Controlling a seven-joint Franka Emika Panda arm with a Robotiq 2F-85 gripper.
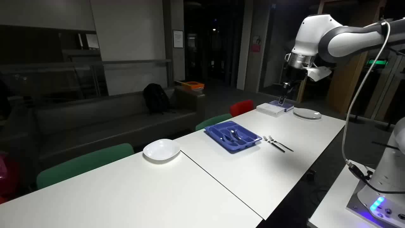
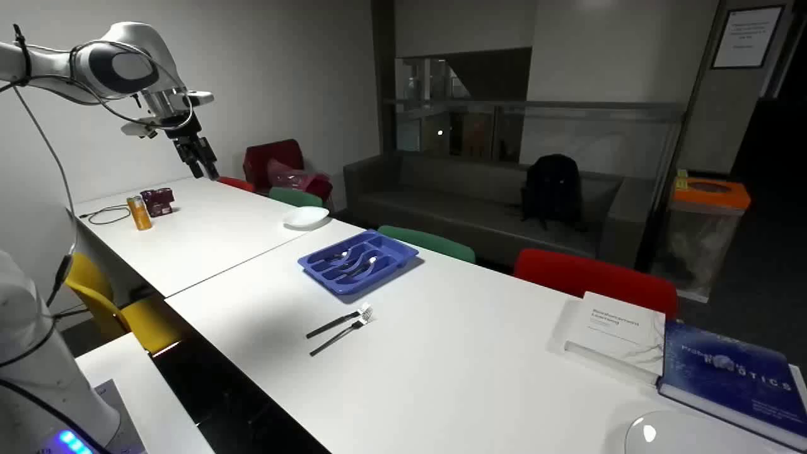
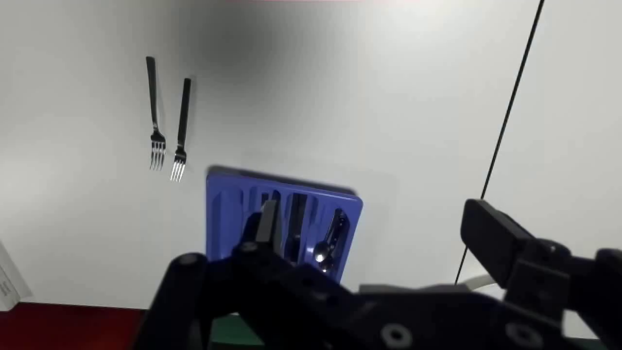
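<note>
Two forks with dark handles lie on the white table, a left fork (image 3: 154, 116) and a right fork (image 3: 181, 131) in the wrist view, side by side and apart. Close by sits a blue cutlery tray (image 2: 314, 265), with spoons (image 3: 321, 251) and other cutlery in its compartments. My gripper is open and empty, its fingers spread wide high above the table. In the wrist view one finger (image 3: 268, 224) covers part of the tray. From exterior view 2, the gripper (image 2: 200, 168) hangs well above the tabletop.
A white bowl (image 1: 162, 149) stands near the table's far edge. Books (image 2: 613, 333) and a plate (image 1: 306, 113) occupy one end; an orange can (image 2: 139, 213) and a dark red item (image 2: 157, 202) stand at the other. Bare tabletop surrounds the forks.
</note>
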